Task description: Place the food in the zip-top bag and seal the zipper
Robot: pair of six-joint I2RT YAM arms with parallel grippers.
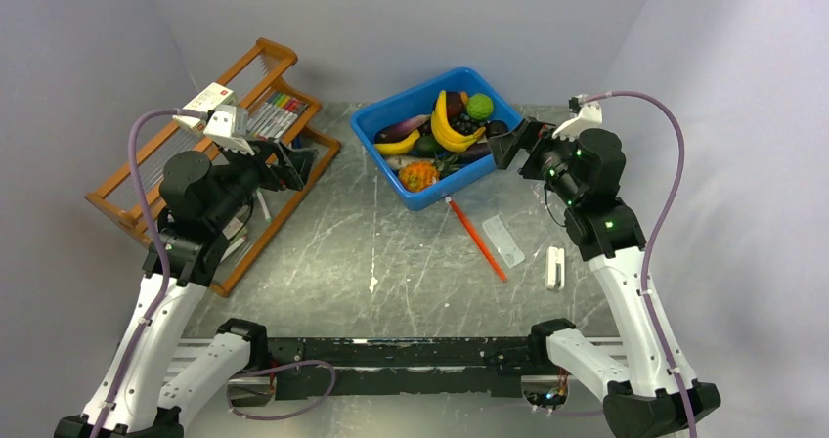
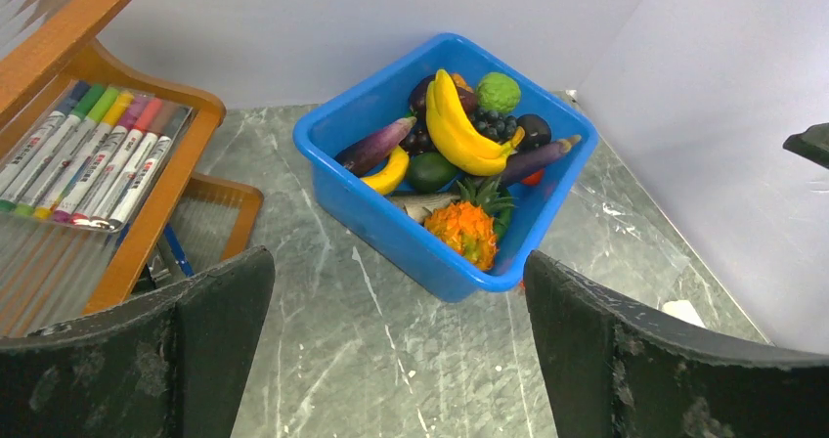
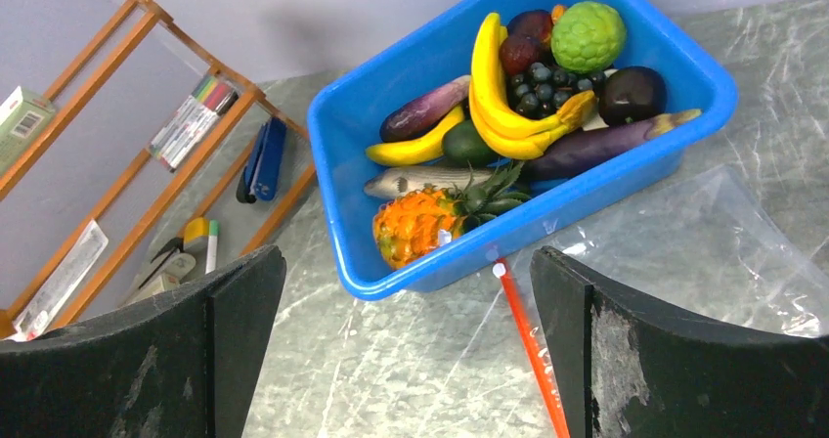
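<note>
Toy food fills a blue bin (image 1: 393, 185) at the back centre: a pineapple (image 3: 414, 225), bananas (image 3: 486, 94), eggplants (image 2: 376, 145), a green fruit (image 3: 589, 37), grapes and more. Flat on the table in front of the bin's right side lies a clear bag (image 3: 696, 252), hard to make out. An orange-red stick (image 1: 476, 239), possibly a zip slider rod, lies by it. My left gripper (image 1: 293, 169) hangs open and empty over the rack's right side. My right gripper (image 1: 506, 153) is open near the bin's right edge, with nothing between its fingers.
A wooden rack (image 1: 278, 221) with markers (image 2: 103, 154) and a white box (image 1: 210, 99) stands at the left. A small white object (image 1: 555, 268) and a clear strip (image 1: 502, 240) lie at the right. The table's middle and front left are clear.
</note>
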